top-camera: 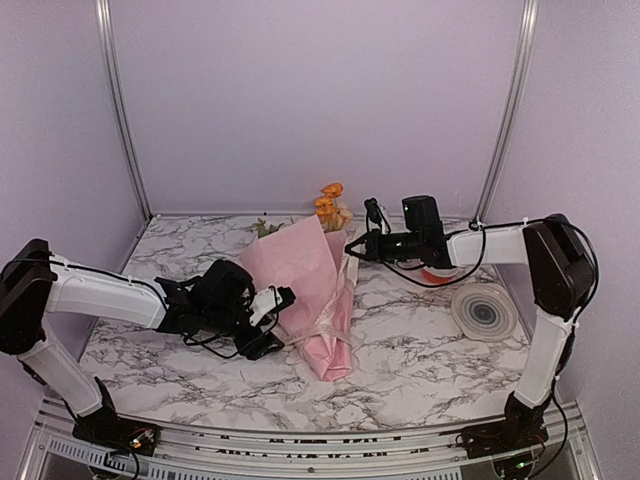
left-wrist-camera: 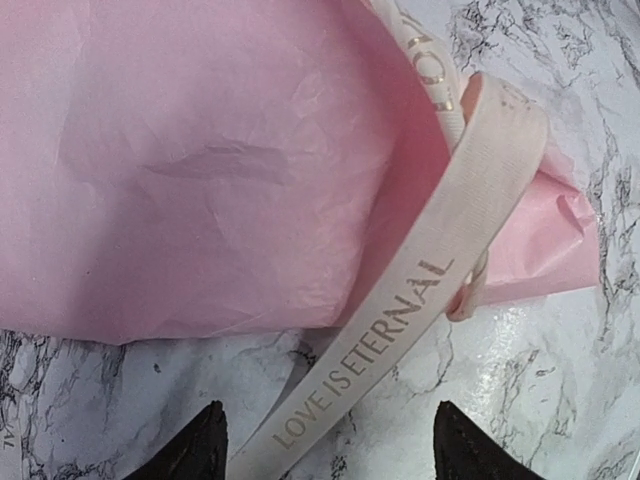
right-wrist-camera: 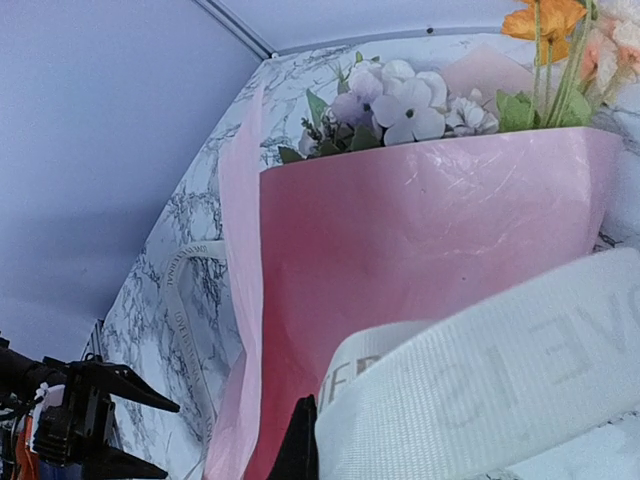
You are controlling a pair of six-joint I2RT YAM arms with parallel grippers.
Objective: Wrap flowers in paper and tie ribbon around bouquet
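The pink paper wrap (top-camera: 300, 265) lies mid-table, with orange flowers (top-camera: 328, 200) at its far end and white flowers (right-wrist-camera: 410, 110) at its rim. A pale lettered ribbon (left-wrist-camera: 370, 345) circles its narrow lower part. My left gripper (top-camera: 282, 322) is open above the ribbon's left run, which passes through the gap between its fingers in the left wrist view; nothing is gripped there. By the wrap's upper right side, my right gripper (top-camera: 358, 246) is shut on the ribbon's other length, which folds over its fingertips (right-wrist-camera: 298, 440) and hides much of them.
A clear round lid (top-camera: 484, 312) lies at right, and a red-and-white container (top-camera: 440, 274) stands partly behind the right arm. The marble table (top-camera: 420, 370) is bare in front. Another ribbon stretch (right-wrist-camera: 185, 325) lies loose left of the wrap.
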